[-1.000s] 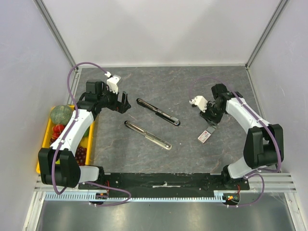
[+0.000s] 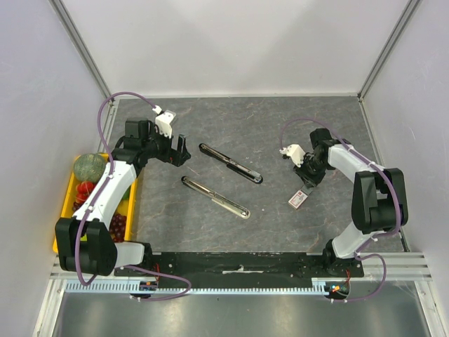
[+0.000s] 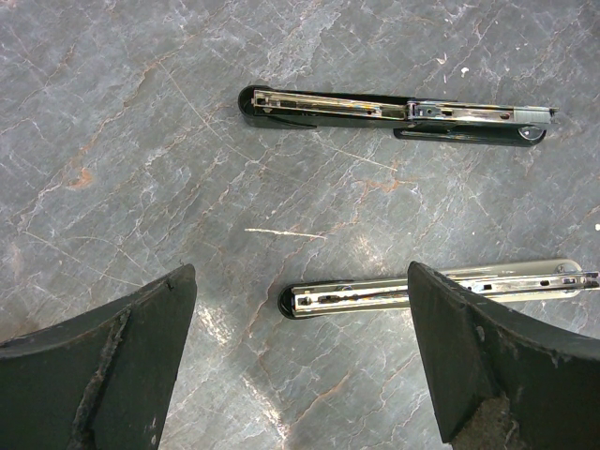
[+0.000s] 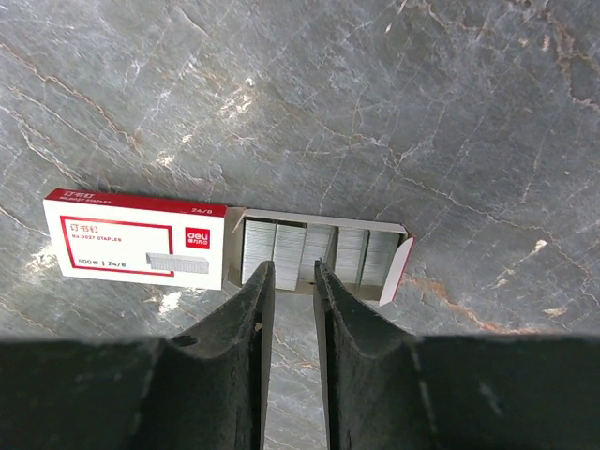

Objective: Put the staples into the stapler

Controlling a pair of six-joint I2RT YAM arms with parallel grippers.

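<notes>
Two long staplers lie lengthwise on the table: a black one [image 3: 328,108] and a pale-bodied one [image 3: 361,295]. Their metal rails face upward. My left gripper is open above the table with nothing between its fingers, near the staplers' left ends. In the right wrist view, a red and white staple box [image 4: 131,239] has its inner tray pulled out, showing several grey staple strips [image 4: 258,246]. Over that tray, my right gripper has its fingertips a narrow gap apart. One strip [image 4: 290,251] shows between them; whether they touch it cannot be made out.
A yellow crate [image 2: 131,210] of fruit stands at the far left beside the left arm. Bare table [image 2: 259,130] lies between the arms, behind the staplers, and there is free room in front of them.
My right gripper has moved down and slightly to the right, and now covers more of the tray. The left arm, staplers and box look unmoved.
</notes>
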